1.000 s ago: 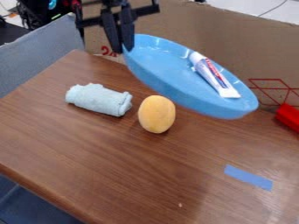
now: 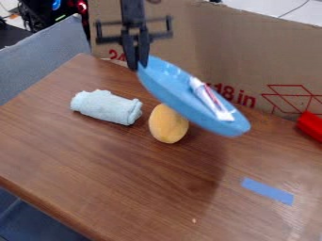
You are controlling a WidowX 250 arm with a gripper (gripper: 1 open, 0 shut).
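Observation:
A blue oval plate (image 2: pixel 176 85) hangs tilted in the air, carrying a white tube (image 2: pixel 212 99). My dark gripper (image 2: pixel 139 61) is shut on its upper-left rim, slightly blurred. Below the plate, a yellow oval object (image 2: pixel 169 124) rests on the wooden table, and to its left lies a rolled light-blue cloth (image 2: pixel 108 107).
A cardboard box (image 2: pixel 251 56) stands along the back. A red cylinder (image 2: pixel 311 127) lies at the right edge, and a strip of blue tape (image 2: pixel 266 192) is on the table (image 2: pixel 113 179). The front of the table is clear.
My gripper has moved a little down and right, and the plate with the tube down and left. The things on the table have not moved.

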